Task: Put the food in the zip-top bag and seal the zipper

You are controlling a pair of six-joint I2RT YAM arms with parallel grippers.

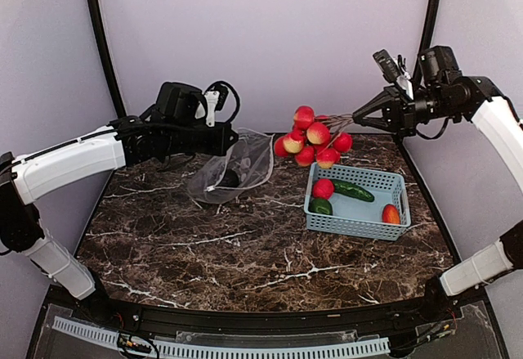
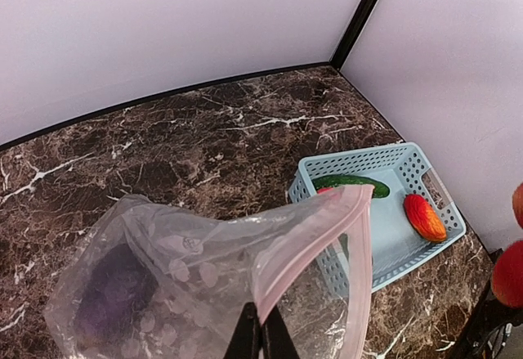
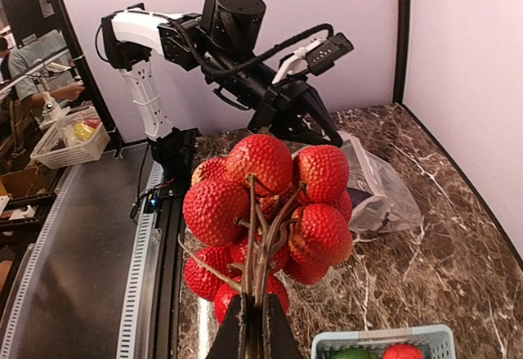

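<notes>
A bunch of red lychees (image 3: 261,167) hangs by its brown stems from my right gripper, which is shut on them. In the top view the bunch is raised over the table, between the bag and the basket. The clear zip top bag (image 2: 196,269) is held up by its rim in my left gripper, shut on the edge. Its mouth gapes toward the right. Something dark, seen blurred through the plastic, lies inside the bag (image 1: 249,159).
A light blue basket (image 1: 347,226) stands at the right with a red tomato-like piece (image 1: 324,188), a cucumber (image 1: 351,190), a green avocado-like piece (image 1: 320,206) and an orange-red piece (image 1: 391,213). The front of the marble table (image 1: 212,261) is clear.
</notes>
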